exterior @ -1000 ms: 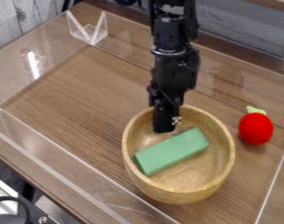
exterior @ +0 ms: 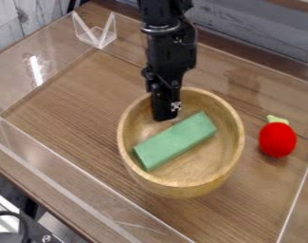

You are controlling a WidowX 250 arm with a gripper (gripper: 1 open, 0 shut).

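A wooden bowl (exterior: 214, 170) is raised above the lower middle of the table, holding a green block (exterior: 175, 142) that lies diagonally. My black gripper (exterior: 161, 104) is at the bowl's far left rim, pointing down, apparently shut on that rim; the exact contact is partly hidden by the fingers.
A red tomato-like object (exterior: 278, 140) lies right of the bowl. A clear plastic piece (exterior: 97, 33) stands at the back left. The wooden table (exterior: 55, 114) is bare on the left. Dark cables lie in the lower left corner.
My gripper and the bowl, with the green block in it, have moved left and slightly up in the view. The red object stays in place.
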